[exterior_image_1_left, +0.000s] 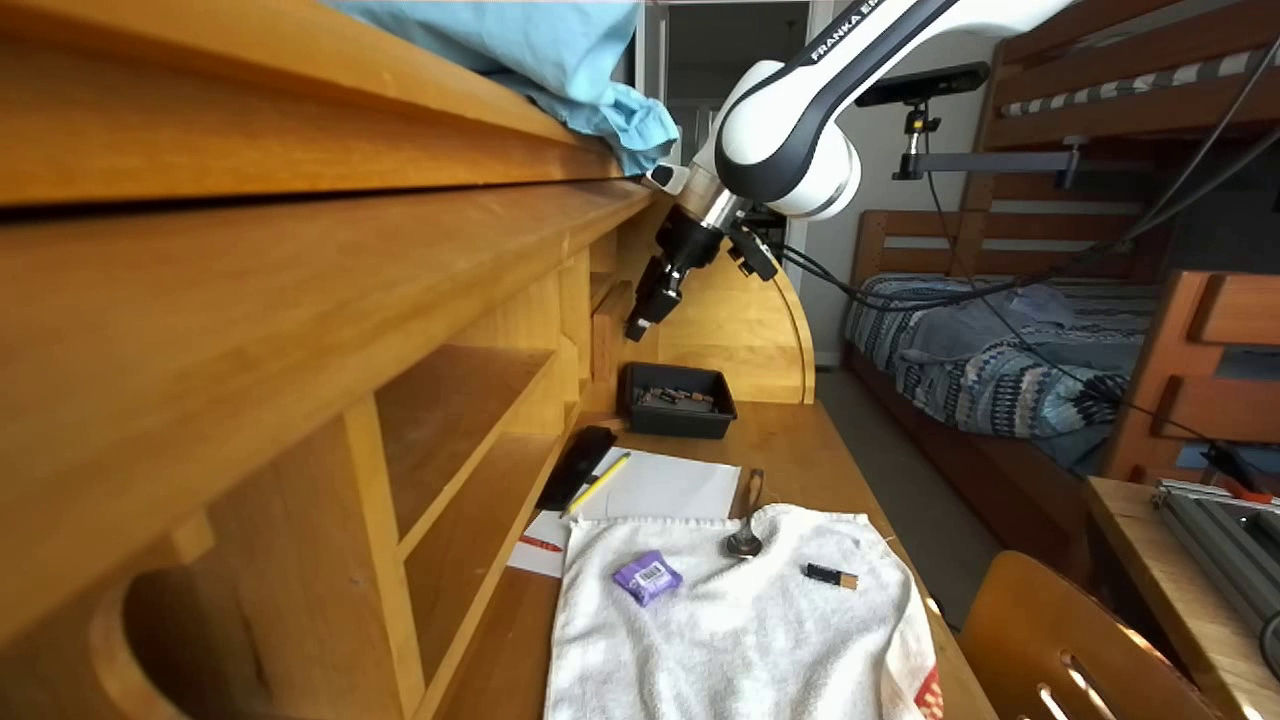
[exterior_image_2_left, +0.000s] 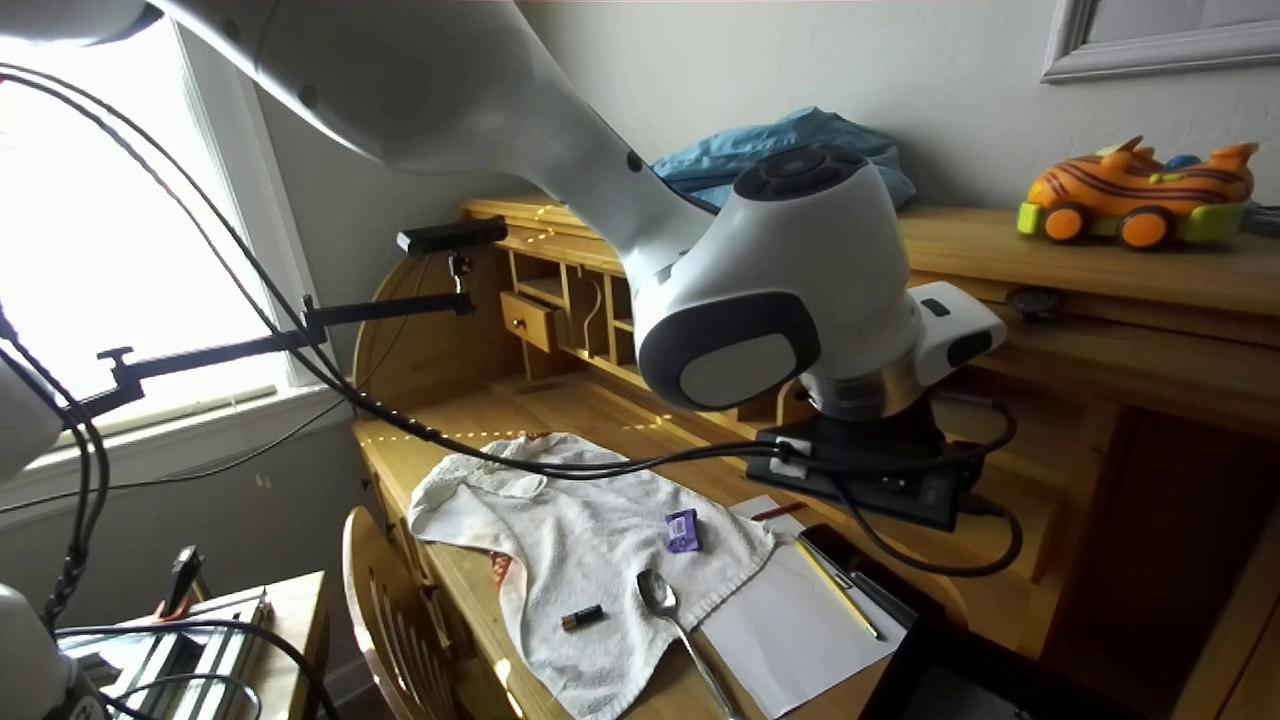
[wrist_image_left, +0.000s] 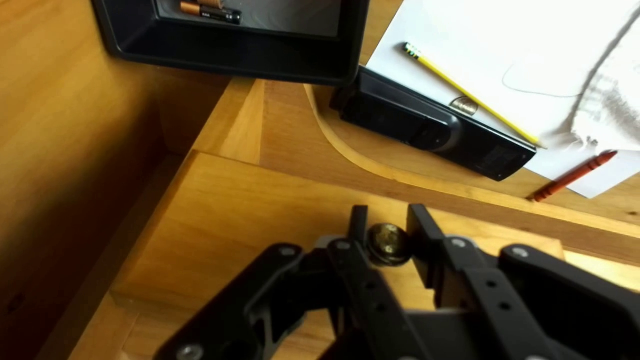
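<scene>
In the wrist view, my gripper is shut on a round brass knob (wrist_image_left: 388, 240), with one black fingertip on each side of it. Behind the knob is a flat wooden drawer front (wrist_image_left: 276, 195). From exterior view 1, the gripper (exterior_image_1_left: 638, 324) points down beside this drawer front (exterior_image_1_left: 609, 334) at the far end of the desk's shelves. How far the drawer stands out from its slot I cannot tell. The arm hides the fingertips in exterior view 2.
A black tray (exterior_image_1_left: 681, 420) holding batteries sits close below. Near it lie a black case (wrist_image_left: 432, 123), yellow pencil (wrist_image_left: 474, 96), red crayon (wrist_image_left: 573, 175) and paper. A white towel (exterior_image_1_left: 720, 636) bears a purple packet (exterior_image_1_left: 648, 577), spoon (exterior_image_1_left: 744, 542) and battery (exterior_image_1_left: 830, 576).
</scene>
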